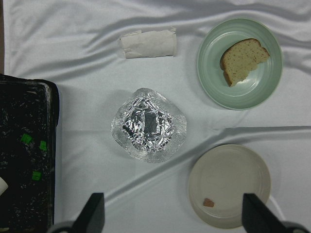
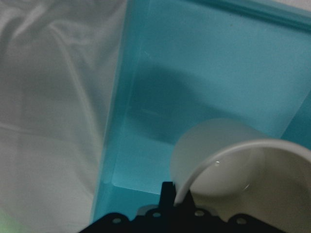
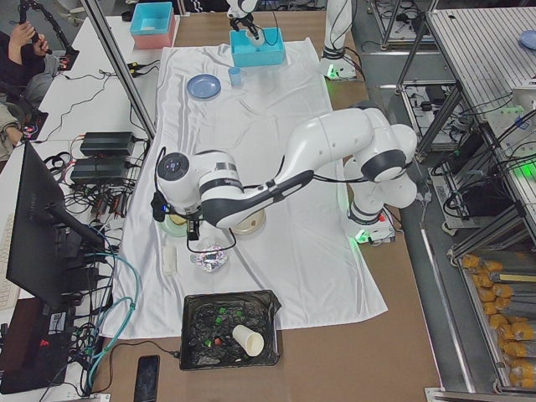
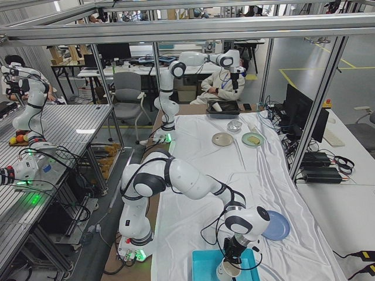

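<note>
My left gripper is open above the white cloth, nothing between its fingers. Below it in the left wrist view are a green plate [image 1: 214, 92] with bitten bread [image 1: 241, 60], a folded napkin [image 1: 148, 43], crumpled foil [image 1: 148, 126] and a cream plate [image 1: 228, 179] with a small brown scrap [image 1: 208, 203]. My right gripper is at the rim of a white cup [image 2: 214, 136] inside a blue bin [image 2: 184, 53], fingers closed round the rim.
A black lined tray [image 3: 230, 352] with a white cup [image 3: 249, 341] stands at the near end of the cloth. A blue plate [image 3: 203, 86] and light-blue cup [image 3: 235, 76] sit near the bin. The middle cloth is mostly clear.
</note>
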